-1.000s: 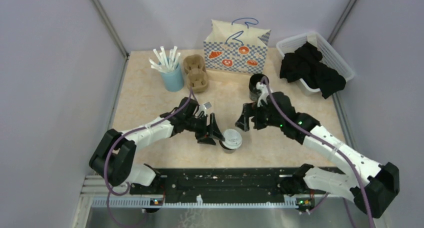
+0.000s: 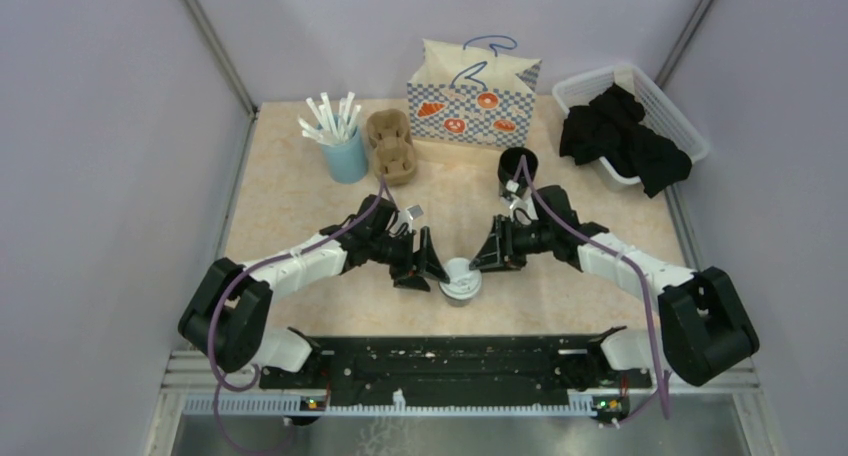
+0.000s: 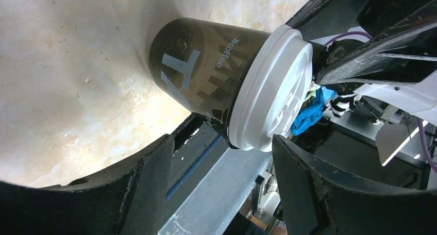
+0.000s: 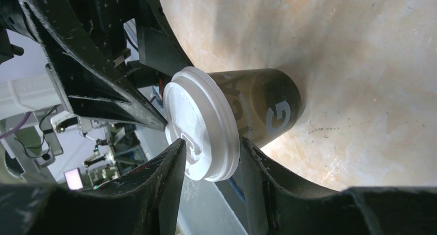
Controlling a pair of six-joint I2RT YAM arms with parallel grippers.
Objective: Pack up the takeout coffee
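In the top view a cup with a white lid [image 2: 462, 279] stands upright near the table's front edge. The wrist views show its dark brown printed body [image 3: 206, 65] and the lid on top, seated nearly level. My left gripper is part open on the cup's left side, one finger close to the lid rim. On the right side my right gripper is also part open, with the white lid's edge [image 4: 227, 165] reaching between its fingers; firm contact is unclear. A second black cup [image 2: 517, 166] stands behind the right gripper.
At the back are a checked paper bag [image 2: 473, 114], a brown cup carrier [image 2: 392, 146] and a blue holder [image 2: 346, 160] with white sticks. A white basket [image 2: 670, 111] with black cloth sits at the back right. The centre table is clear.
My right gripper has come down and forward to the lid's right side. The lid, tilted and offset before, now sits more squarely over the cup. The left arm has barely moved.
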